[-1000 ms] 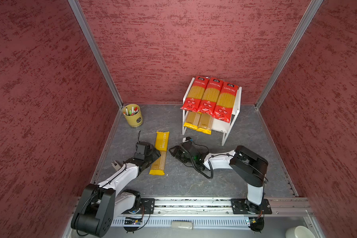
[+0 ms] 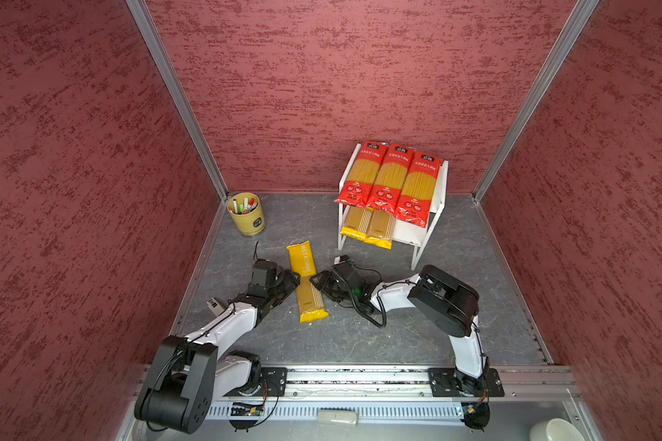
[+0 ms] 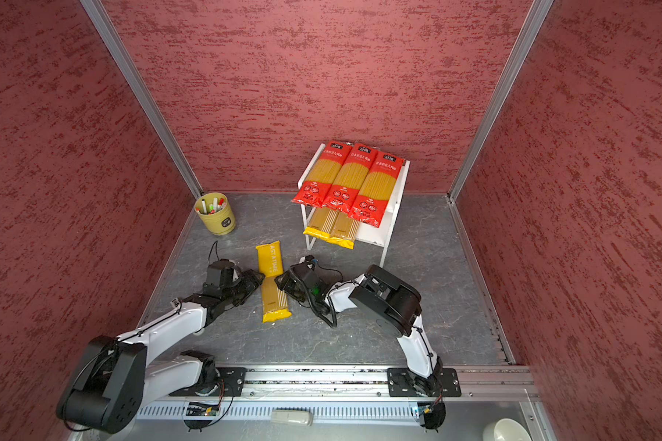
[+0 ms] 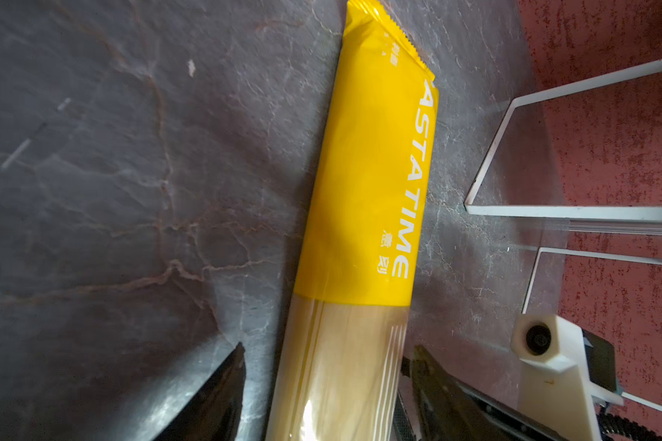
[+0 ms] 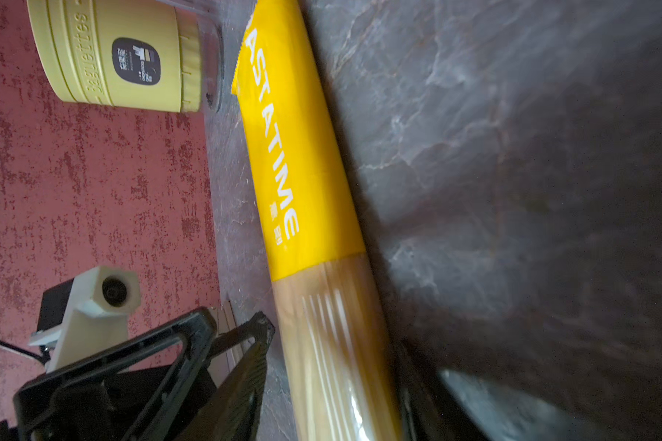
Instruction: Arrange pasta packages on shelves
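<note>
A yellow spaghetti pack (image 2: 308,300) lies lengthwise on the grey floor between my grippers. My left gripper (image 2: 292,279) is at its left side, open; in the left wrist view its fingers flank the pack. My right gripper is at the right side, open around the pack's clear lower half. The white two-tier shelf (image 2: 437,205) holds three red packs (image 2: 390,176) side by side on top, and two yellow packs (image 2: 356,223) at the left of the lower tier, with bare space to their right.
A yellow cup (image 2: 246,220) of markers stands at the back left. A small pale object (image 2: 214,305) lies by the left arm. The floor right of the shelf is clear.
The pack has shifted right and turned slightly. My right gripper has moved left to the pack.
</note>
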